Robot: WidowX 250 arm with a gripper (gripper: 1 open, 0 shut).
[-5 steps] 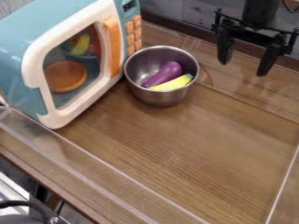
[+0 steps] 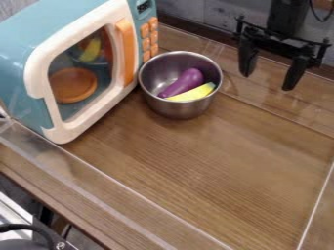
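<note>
A steel bowl (image 2: 177, 111) stands on the wooden counter, holding a purple eggplant (image 2: 181, 82) and a yellow item (image 2: 194, 94) lying beside it. Up at the top right, the black gripper (image 2: 271, 68) hangs apart from the bowl, open, with its two fingers spread and nothing between them. A toy microwave (image 2: 29, 59) in teal and white fills the upper left, with an orange plate (image 2: 73, 86) and something yellow visible inside behind its window.
The middle and lower right of the counter (image 2: 209, 181) are bare. A wall runs behind the gripper at the back. A black cable and some equipment sit at the lower left, off the counter edge.
</note>
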